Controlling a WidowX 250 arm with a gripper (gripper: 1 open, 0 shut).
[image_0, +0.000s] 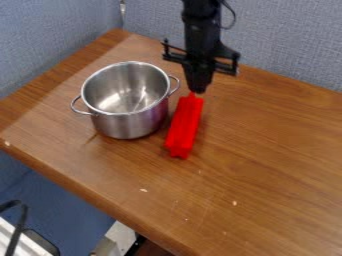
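Observation:
A steel two-handled pot (124, 100) stands on the wooden table (254, 170), left of centre. A long red block (185, 128) lies lengthwise just to the right of the pot. My black gripper (197, 80) is above the far end of the red block, at the pot's upper right. Its fingers look shut, with nothing visible between them; whether the tips touch the block is unclear.
The right and front of the table are clear. A blue-grey surface lies beyond the left edge, with black cables at the lower left. A grey wall runs behind the table.

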